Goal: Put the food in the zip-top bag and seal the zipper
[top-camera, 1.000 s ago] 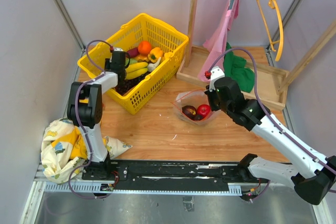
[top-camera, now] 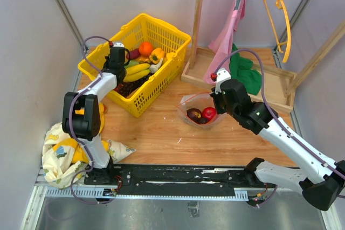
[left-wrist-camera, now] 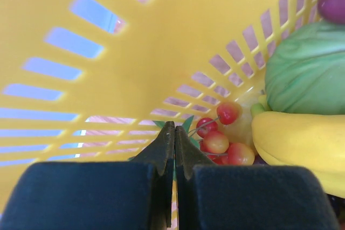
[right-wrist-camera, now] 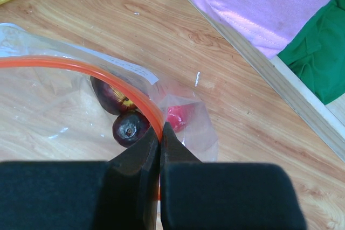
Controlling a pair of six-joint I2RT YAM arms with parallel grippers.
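Inside the yellow basket, my left gripper is shut with its fingertips together and nothing between them. The cherry bunch (left-wrist-camera: pixel 215 143) lies beyond and to the right of those tips, against the basket wall; the fingers cover part of its leaves. My right gripper is shut on the orange-red rim of the clear zip top bag (right-wrist-camera: pixel 54 106). The bag's mouth stands open. In it rest a dark purple fruit (right-wrist-camera: pixel 110 96), a smaller dark round fruit (right-wrist-camera: pixel 130 128) and a red tomato (top-camera: pixel 209 113).
The yellow basket (top-camera: pixel 141 103) also holds bananas (top-camera: pixel 137 72), a cabbage (left-wrist-camera: pixel 310 71), an orange (top-camera: pixel 146 48) and a yellow pepper (top-camera: pixel 157 55). A wooden rack (top-camera: pixel 194 20) stands behind the bag. Bare table lies between basket and bag.
My left gripper has gone from open around the cherry leaves to shut, and has backed up and leftward from the bunch. Its fingers missed the cherry bunch as they closed, and the cherries stayed behind in the yellow basket. The basket shifted slightly left earlier. The right arm stays still.
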